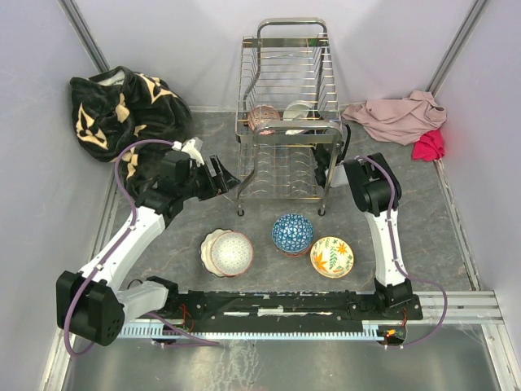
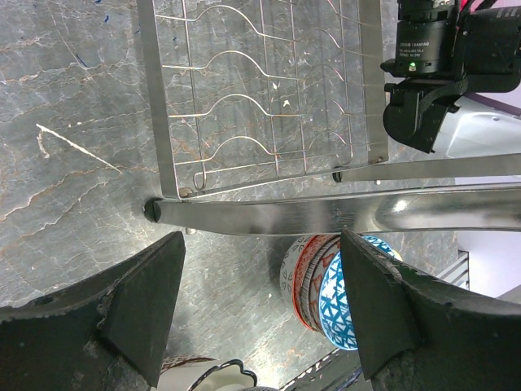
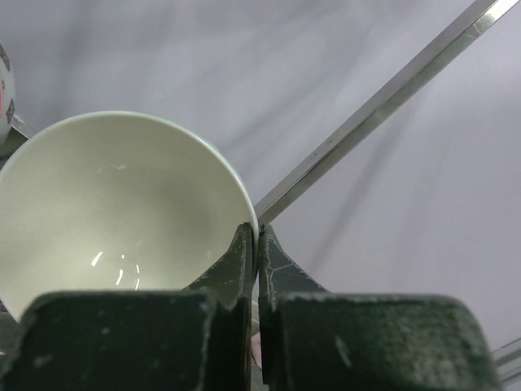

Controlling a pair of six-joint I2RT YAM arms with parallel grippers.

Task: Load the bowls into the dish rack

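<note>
The two-tier metal dish rack (image 1: 287, 42) stands at the back, a patterned bowl (image 1: 263, 116) and a pale bowl (image 1: 296, 108) in its upper tier. The pale bowl (image 3: 122, 204) fills the right wrist view, where my right gripper is shut on its rim. My left gripper (image 1: 221, 175) is open at the rack's left, empty above the floor. Stacks of bowls wait on the floor: cream (image 1: 232, 253), blue (image 1: 291, 233), and yellow floral (image 1: 331, 257).
A dark blanket (image 1: 122, 114) lies at the back left. Pink (image 1: 395, 118) and red (image 1: 429, 145) cloths lie at the back right. The right arm reaches along the rack's right side.
</note>
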